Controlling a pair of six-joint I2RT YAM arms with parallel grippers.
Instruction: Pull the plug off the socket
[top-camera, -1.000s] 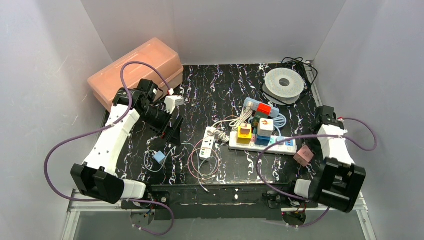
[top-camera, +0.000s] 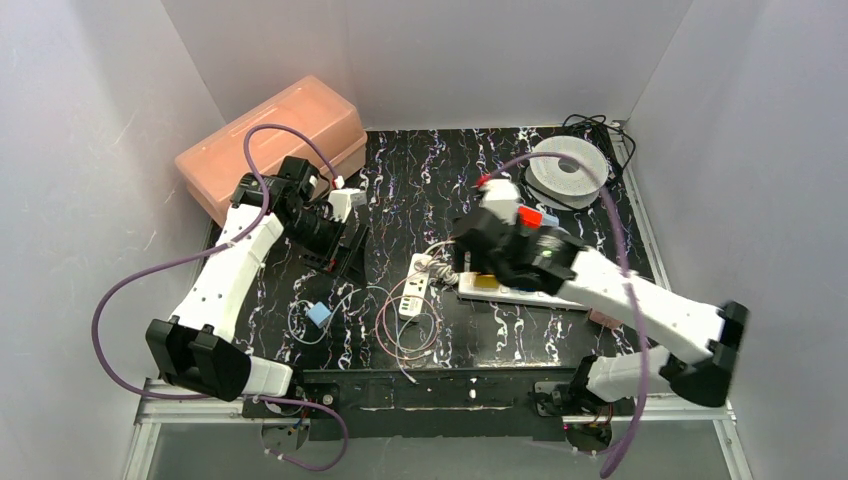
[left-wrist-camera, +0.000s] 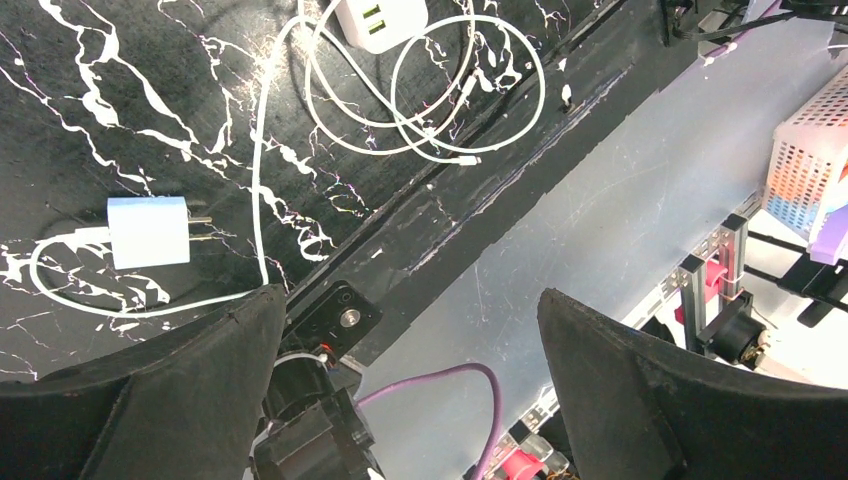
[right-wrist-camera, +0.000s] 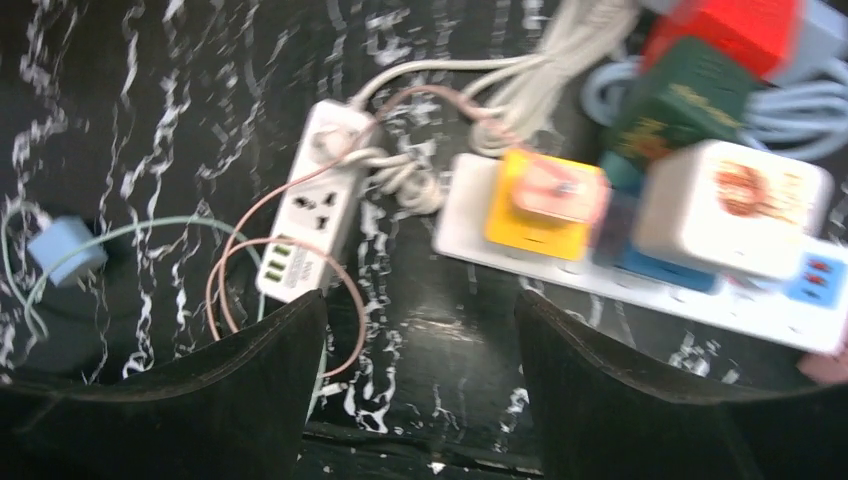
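Note:
A small white power strip (top-camera: 411, 293) lies mid-table; in the right wrist view the white plug (right-wrist-camera: 332, 143) sits at its far end, cords around it. A longer strip (right-wrist-camera: 463, 215) to its right bears stacked cube adapters (right-wrist-camera: 730, 210). My right gripper, blurred in the top view, hangs above them, fingers apart and empty. My left gripper (top-camera: 338, 262) hovers left of the small strip, open and empty. A blue charger (left-wrist-camera: 148, 231) lies loose below it on the table.
A salmon box (top-camera: 262, 130) stands back left. A white reel (top-camera: 568, 149) with black cable lies back right. The rear middle of the table (top-camera: 432, 170) is bare. Loose cables loop near the front edge.
My right arm has swung from the right edge leftward over the strips and adapters. The left arm looks almost unmoved.

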